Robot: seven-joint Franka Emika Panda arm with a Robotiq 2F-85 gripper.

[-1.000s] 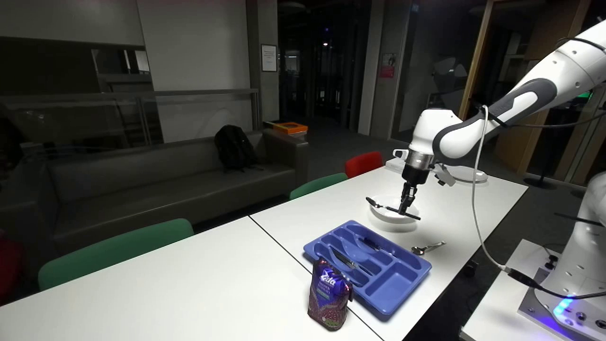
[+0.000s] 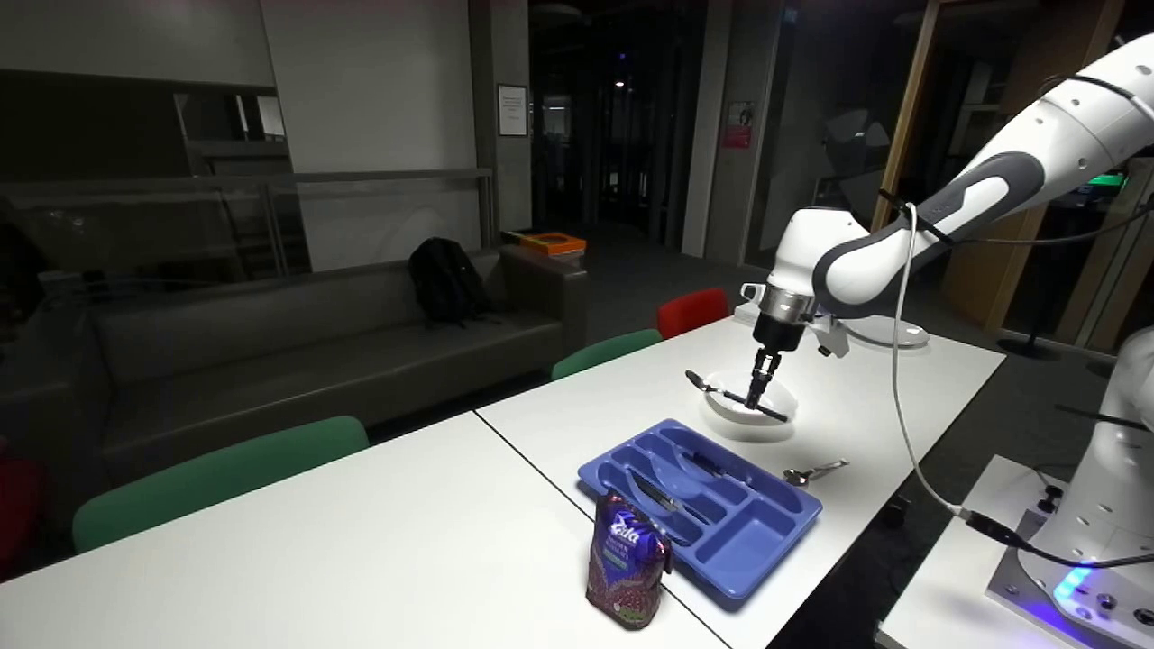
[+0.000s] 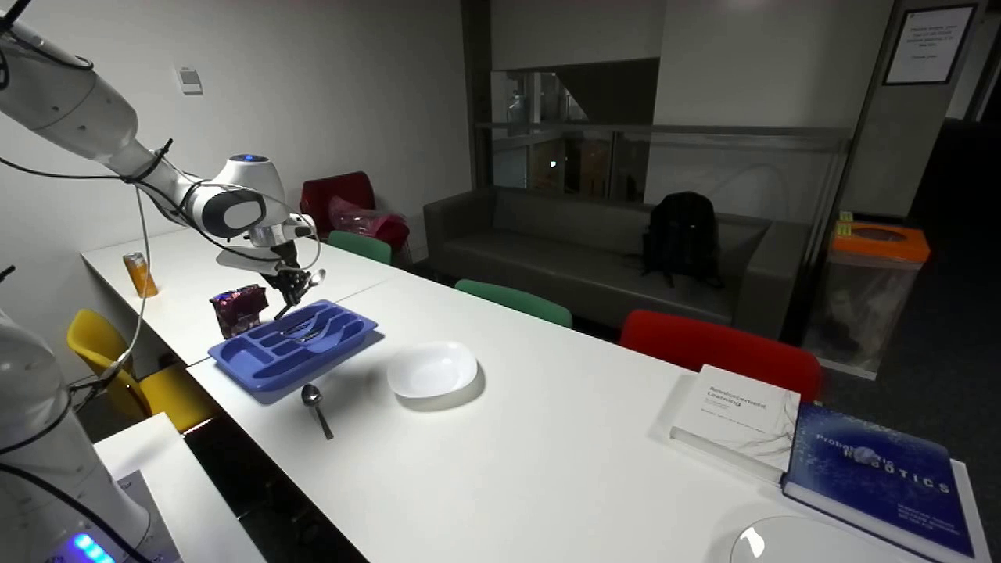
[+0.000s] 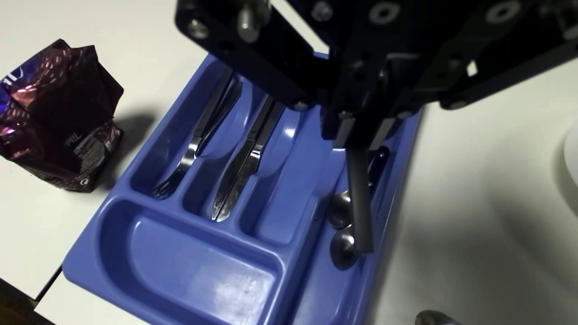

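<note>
My gripper (image 2: 754, 404) is shut on the black handle of a spoon (image 2: 781, 415). In exterior view 1 the spoon's bowl end points to the left. In the wrist view, the handle sticks out below the fingertips, above the right-hand compartment of a blue cutlery tray (image 4: 187, 230), while the held spoon's bowl is hidden behind the gripper. Two spoons (image 4: 344, 248) lie in that compartment. Beside them run compartments with knives (image 4: 238, 173) and forks (image 4: 184, 162). Another spoon (image 3: 312, 398) rests on the table outside the tray.
A white bowl (image 3: 433, 370) stands on the table near the tray. On the tray's other side is an upright dark purple packet (image 2: 627, 562). Books (image 3: 737, 417) and a plate (image 3: 816, 544) occupy the far end; much of the white table is bare.
My gripper has shifted slightly left in exterior view 1, carrying the spoon with it. Tray, bowl, packet and the loose spoon have not moved.
</note>
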